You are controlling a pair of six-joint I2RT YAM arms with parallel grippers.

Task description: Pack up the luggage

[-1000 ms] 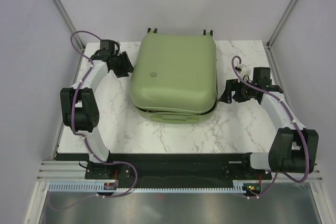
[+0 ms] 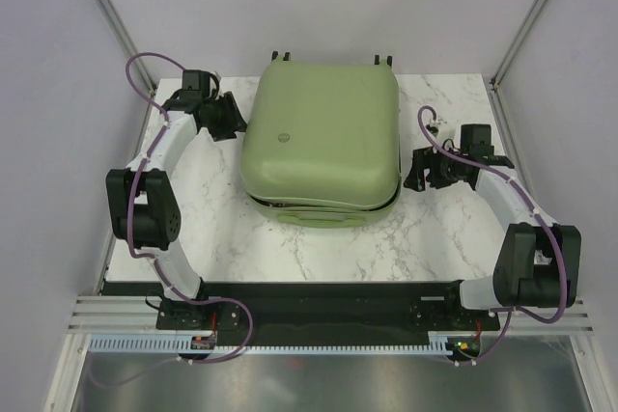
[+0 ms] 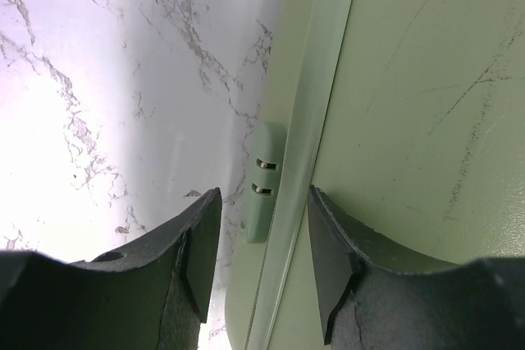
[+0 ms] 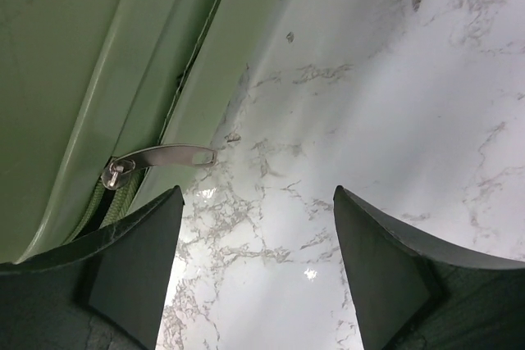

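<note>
A large green suitcase (image 2: 320, 132) lies closed-lidded in the middle of the table, a dark gap along its lower front rim. My left gripper (image 2: 232, 123) is open at the suitcase's left side, beside a latch piece (image 3: 264, 220) on its edge. My right gripper (image 2: 420, 169) is open off the suitcase's right side, near the lower corner. In the right wrist view a metal zipper pull (image 4: 164, 155) sticks out from the seam over the marble surface, just beyond the right fingers, with nothing between them.
The white marble table (image 2: 449, 233) is clear on both sides and in front of the suitcase. Grey walls close in at back and sides; the table's dark front edge runs along the bottom.
My right arm has shifted slightly, its gripper still open near the suitcase's right side. The left arm and suitcase look almost unchanged.
</note>
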